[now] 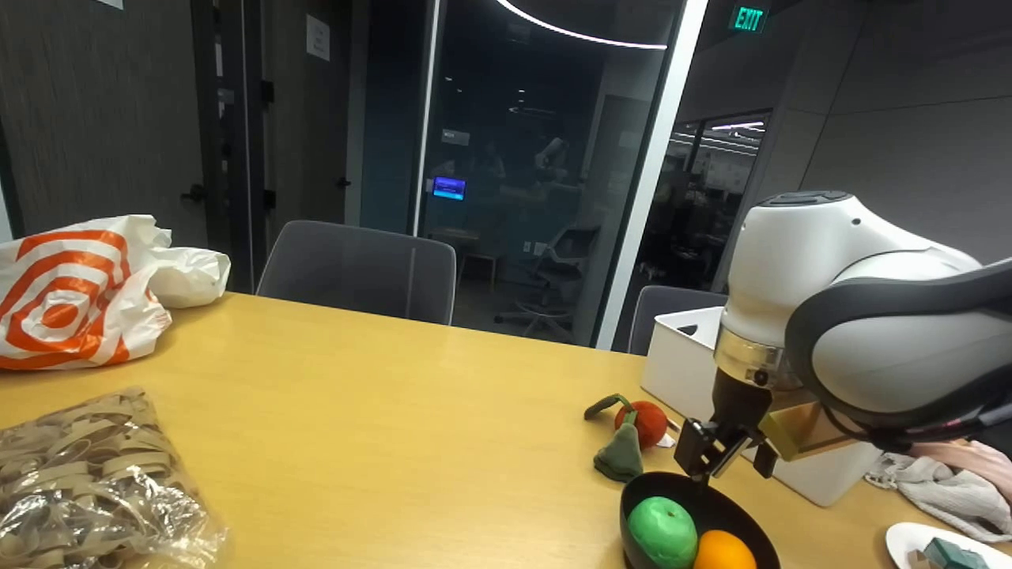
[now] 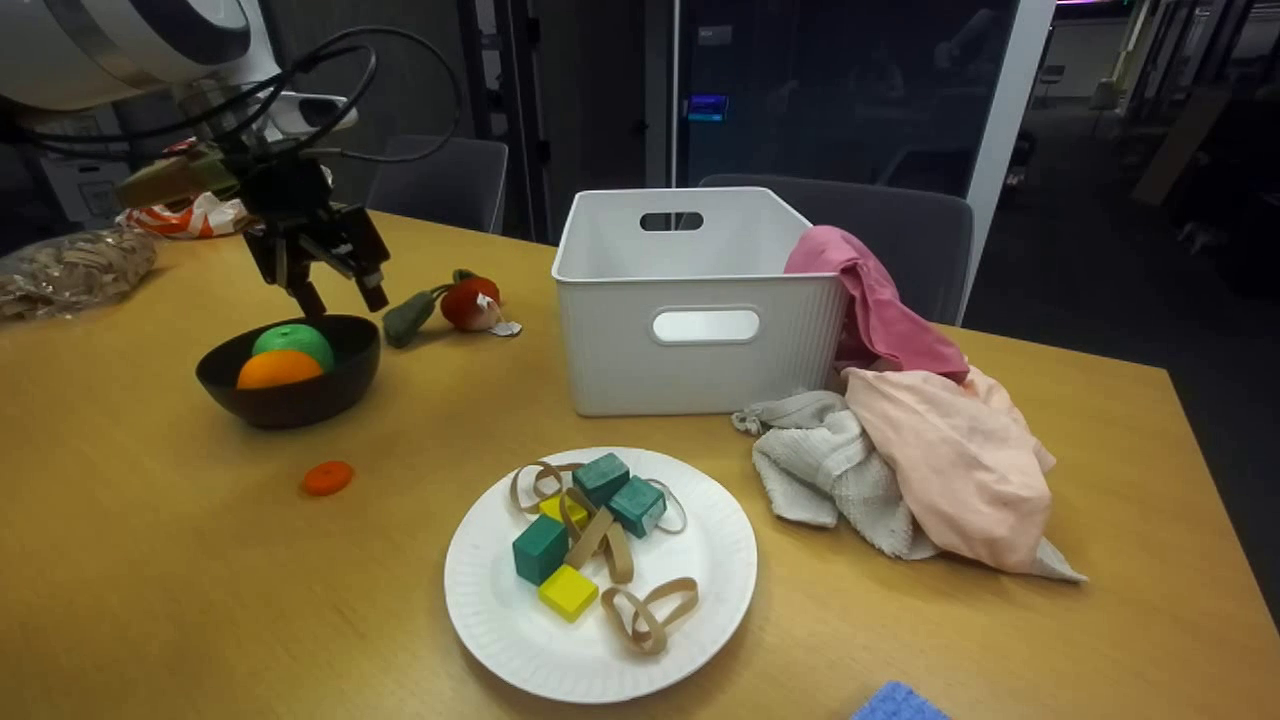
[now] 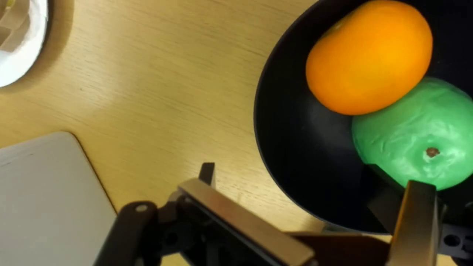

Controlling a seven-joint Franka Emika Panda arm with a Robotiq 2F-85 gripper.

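Observation:
My gripper (image 2: 347, 302) stands open at the far edge of a black bowl (image 2: 288, 402), its fingertips low, around rim height. In the wrist view one finger (image 3: 414, 217) overlaps the bowl beside a green fruit (image 3: 412, 133), and the other finger (image 3: 207, 173) is over bare table. Whether the first one touches the bowl or fruit I cannot tell. The bowl's rim shows between the fingers. An orange fruit (image 3: 370, 57) shares the bowl with the green one. Behind the bowl lie a dark green pepper-like piece (image 1: 619, 455) and a red round vegetable (image 1: 649, 423).
Right of the bowl is a white bin (image 2: 702, 348), with pink cloth (image 2: 882, 300) over its side. A white plate (image 2: 480, 600) holds blocks and rubber bands. A small orange disc (image 2: 326, 478) lies before the bowl. In exterior view 1, the table's middle (image 1: 398, 427) is clear.

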